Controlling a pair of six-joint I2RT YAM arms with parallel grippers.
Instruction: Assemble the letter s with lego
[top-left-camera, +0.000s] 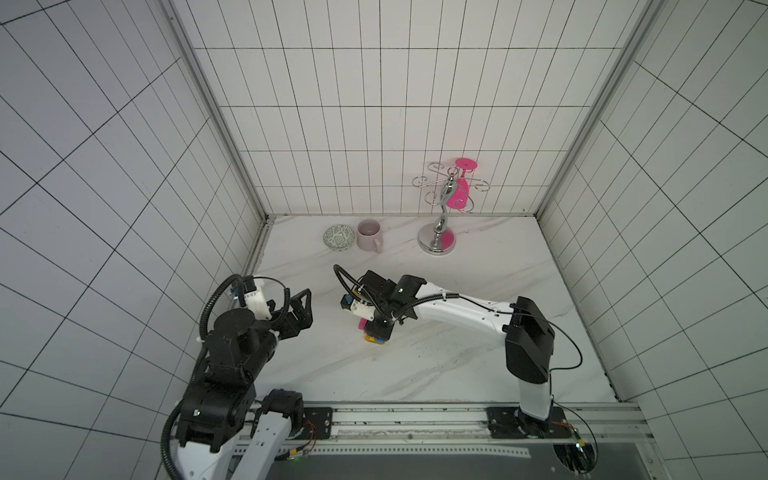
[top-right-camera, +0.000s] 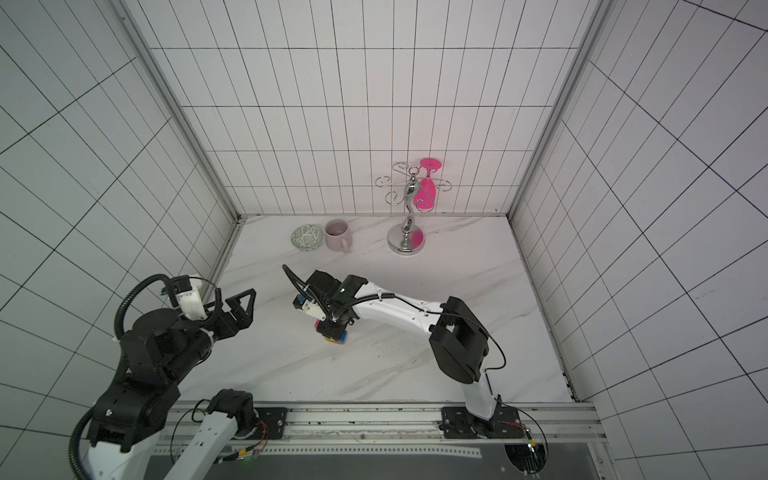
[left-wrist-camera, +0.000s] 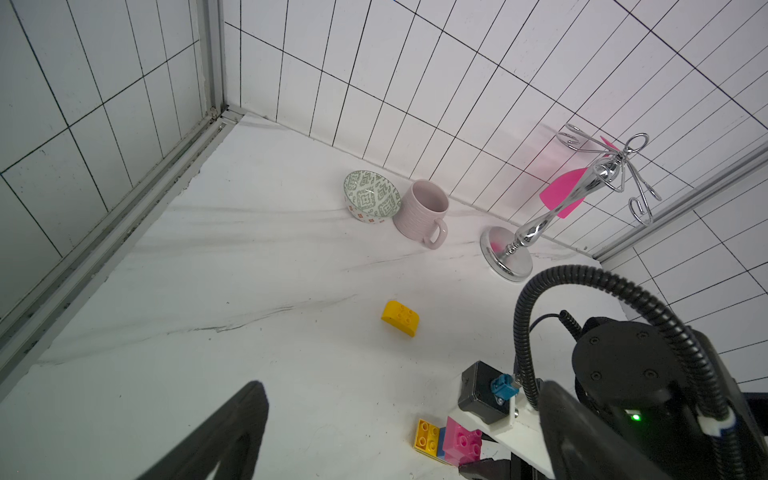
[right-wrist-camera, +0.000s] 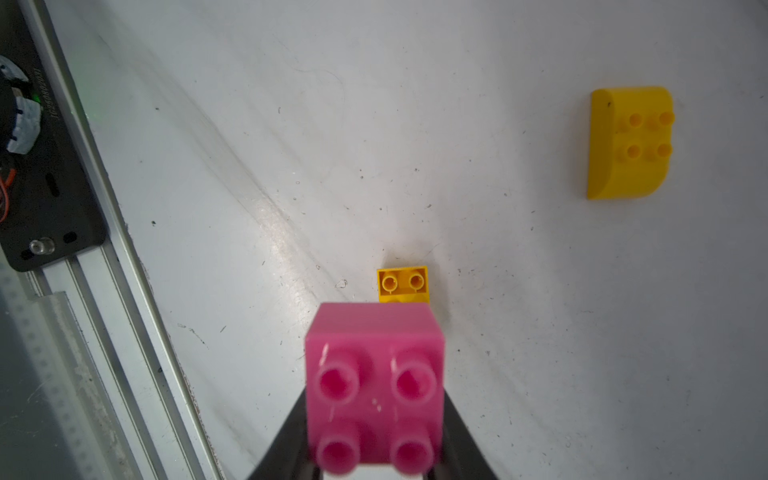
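A pink brick (right-wrist-camera: 374, 392) is clamped in my right gripper, its studs facing the right wrist camera. Behind it in that view lies a yellow brick piece (right-wrist-camera: 402, 283) on the table, partly covered by the pink one. The left wrist view shows orange (left-wrist-camera: 426, 435) and blue (left-wrist-camera: 441, 441) parts close by the pink brick; whether they touch cannot be told. Farther back lies a loose curved yellow brick (left-wrist-camera: 400, 317). My left gripper (top-left-camera: 301, 310) hangs open and empty at the left, well away from the bricks.
Near the back wall stand a patterned bowl (left-wrist-camera: 373, 197), a mauve mug (left-wrist-camera: 421, 212) and a chrome rack (top-left-camera: 437, 238) carrying a pink glass (top-left-camera: 458, 194). Free tabletop lies to the left and right of the bricks.
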